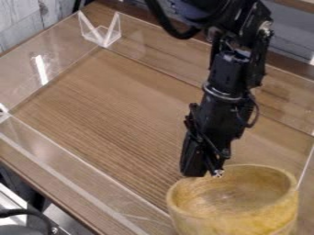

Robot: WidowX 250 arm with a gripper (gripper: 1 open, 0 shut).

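Note:
A large yellow wooden bowl [230, 211] stands at the bottom right of the camera view, near the table's front edge. My black gripper [203, 163] reaches down just over the bowl's back-left rim, its tips close to it. The gripper looks shut; whether it touches the rim is hard to tell.
The wooden table [86, 119] is clear across its left and middle, with clear edging along its sides. A small clear plastic piece [101, 29] stands at the back left. A black cable lies at the bottom left corner.

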